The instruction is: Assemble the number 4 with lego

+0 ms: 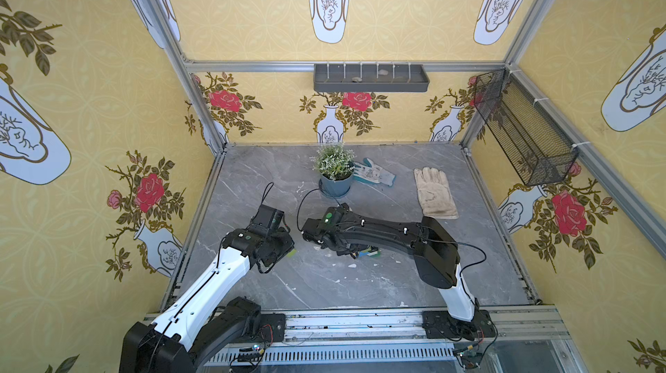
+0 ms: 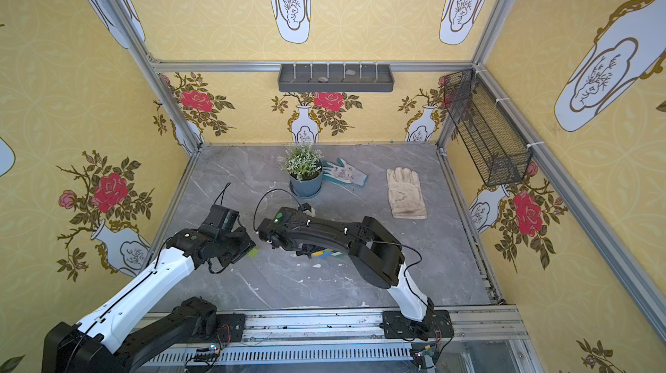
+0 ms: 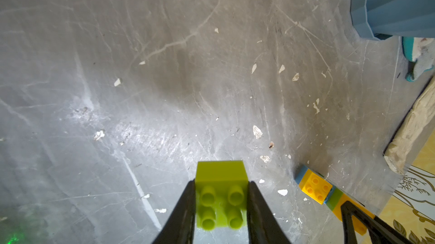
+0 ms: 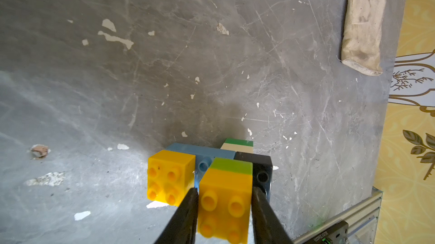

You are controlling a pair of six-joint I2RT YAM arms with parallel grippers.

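Observation:
My left gripper is shut on a lime-green brick (image 3: 221,173), held over bare table left of the other bricks. My right gripper has its fingertips either side of a yellow brick (image 4: 225,180) on top of a green one. That brick is at a cluster: a yellow brick (image 4: 166,173) with studs showing, a blue brick (image 4: 185,147), a black brick (image 4: 262,162) and a green-and-cream piece (image 4: 236,142). In both top views the right arm mostly hides the cluster.
A potted plant (image 1: 335,182) stands at the back middle, beside a blue-grey glove (image 1: 374,174). A beige glove (image 1: 435,194) lies to the right. A mesh basket (image 1: 527,130) and a grey rack (image 1: 371,78) hang on the frame. The table's left part is fairly clear.

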